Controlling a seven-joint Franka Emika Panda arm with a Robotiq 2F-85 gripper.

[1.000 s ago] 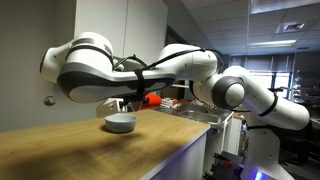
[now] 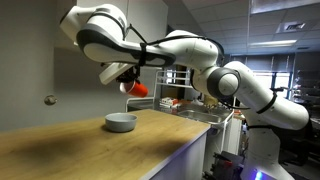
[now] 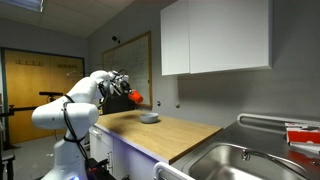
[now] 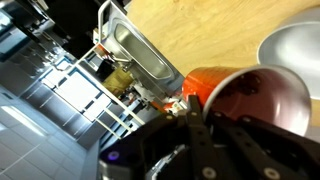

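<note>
An orange-red cup (image 2: 138, 90) with a pale rim hangs in the air, tipped on its side. My gripper (image 2: 128, 81) is at its rim end and appears shut on it; the fingertips are hard to make out. Close up in the wrist view, the cup (image 4: 238, 92) shows its pale rim and dark red inside, with dark gripper parts below. A light grey bowl (image 2: 120, 123) rests on the wooden counter, lower than the cup. In the second exterior view the cup (image 3: 136, 97) is above and slightly left of the bowl (image 3: 149, 117).
The wooden counter (image 3: 185, 134) is bare around the bowl. A metal sink (image 3: 235, 163) is set in at its far end, with a red-and-white item (image 3: 304, 135) on a shelf beyond. White cabinets (image 3: 218, 38) hang above the counter.
The arm has come up and swung back from the camera in the first exterior view. The cup has travelled with it, up and to the left, while the bowl stays put.
</note>
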